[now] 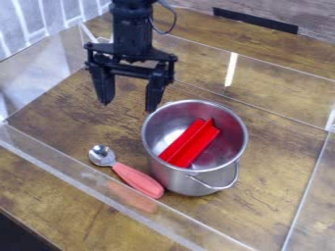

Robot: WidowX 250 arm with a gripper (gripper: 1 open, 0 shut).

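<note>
The black gripper [129, 88] hangs above the wooden table, up and to the left of a steel pot, its two fingers spread apart with nothing between them. The pot [177, 180] has a wire handle at its front and holds a red object [194, 143] with a lengthwise ridge or channel. A spoon [131, 175] with a metal head and pink handle lies on the table, left of the pot's front and below the gripper.
Clear low walls [39, 147] border the work area on the wooden table [59, 111]. The table is bare to the left of the gripper and behind and right of the pot.
</note>
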